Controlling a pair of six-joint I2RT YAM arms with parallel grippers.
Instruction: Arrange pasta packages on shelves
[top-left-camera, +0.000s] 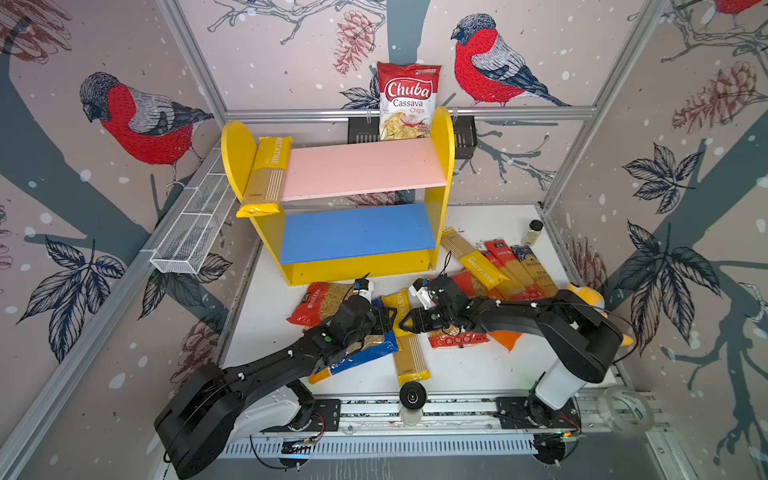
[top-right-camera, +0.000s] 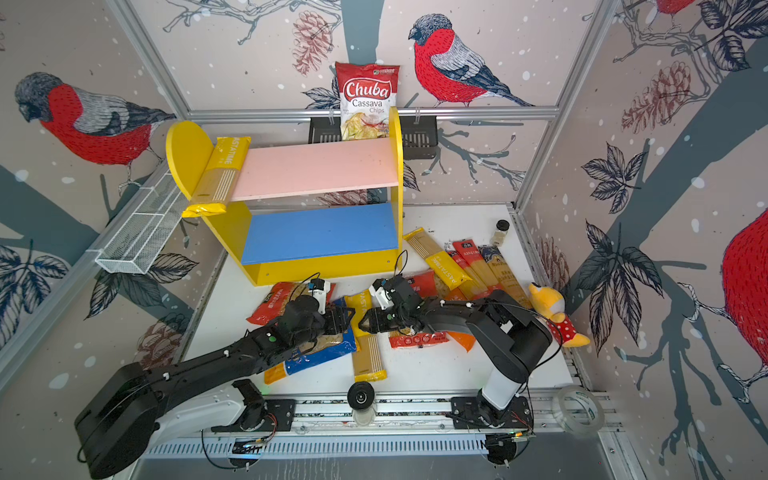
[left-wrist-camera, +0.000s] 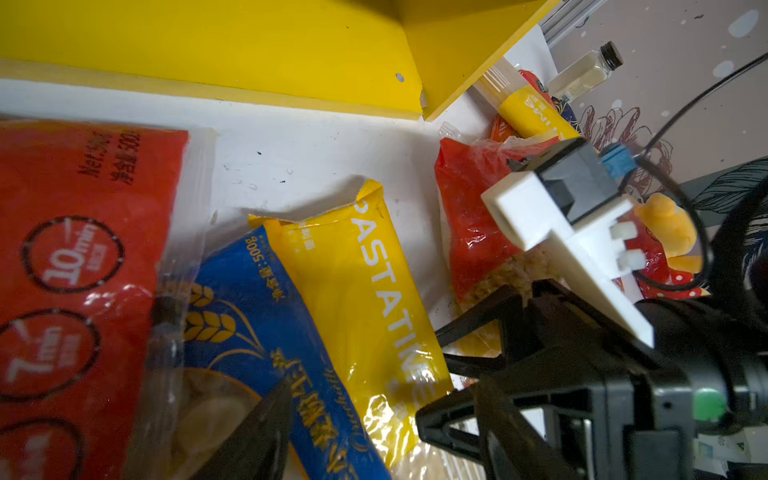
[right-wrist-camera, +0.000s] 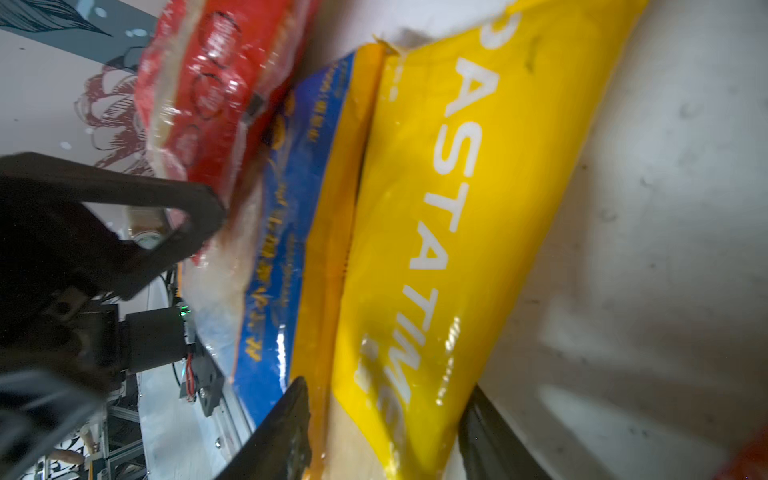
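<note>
A yellow PASTATIME package (right-wrist-camera: 464, 200) lies on the table between my grippers, beside a blue package (left-wrist-camera: 312, 384) and a red bag (left-wrist-camera: 88, 264). My left gripper (top-left-camera: 384, 320) is over the blue package's end; my right gripper (top-left-camera: 409, 320) is low at the yellow package, its blurred fingertips either side of it in the right wrist view. Whether either is gripping is unclear. Another yellow package (top-left-camera: 264, 176) lies at the left end of the pink shelf (top-left-camera: 364, 168). The blue shelf (top-left-camera: 356, 232) is empty.
More packages (top-left-camera: 480, 264) lie heaped at the right, near a plush toy (top-right-camera: 548, 302) and a small jar (top-left-camera: 533, 232). A chips bag (top-left-camera: 408, 100) stands behind the shelf unit. A wire basket (top-left-camera: 188, 224) hangs at the left.
</note>
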